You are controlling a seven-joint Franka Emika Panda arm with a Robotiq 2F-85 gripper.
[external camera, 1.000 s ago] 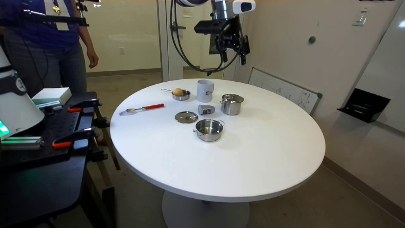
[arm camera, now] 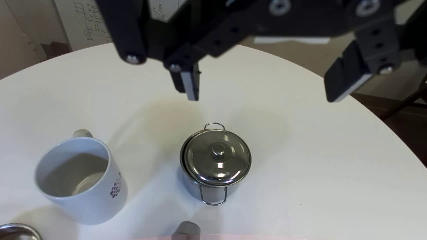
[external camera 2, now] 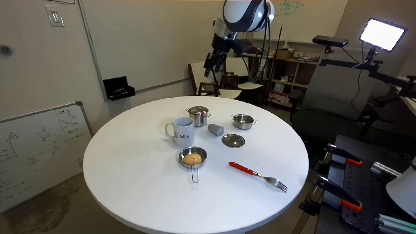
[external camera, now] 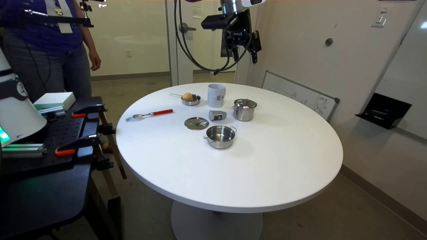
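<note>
My gripper hangs above the table, its two fingers wide apart with only air between them. Under it in the wrist view stands a small steel pot (arm camera: 212, 192) with its lid (arm camera: 240, 156) on. The lid sits slightly off to one side, leaving a dark gap at the rim. Left of the pot is a white mug (arm camera: 92, 200), upright and empty. A grey cylinder (external camera 2: 215, 130) lies on its side near the pot. In exterior view 1, an uncovered steel pot (external camera: 221, 144) stands toward the near side, beside a loose lid (external camera: 196, 123).
A small pan (external camera 2: 182, 160) holds a brown egg-like object (external camera 2: 192, 158). A fork with a red handle (external camera 2: 242, 168) lies near the table edge. The round white table (external camera: 276, 164) has wide free room on its near and right sides in exterior view 1.
My arm and gripper have risen a little and shifted slightly left in exterior view 1. Everything on the table rests where it was.
</note>
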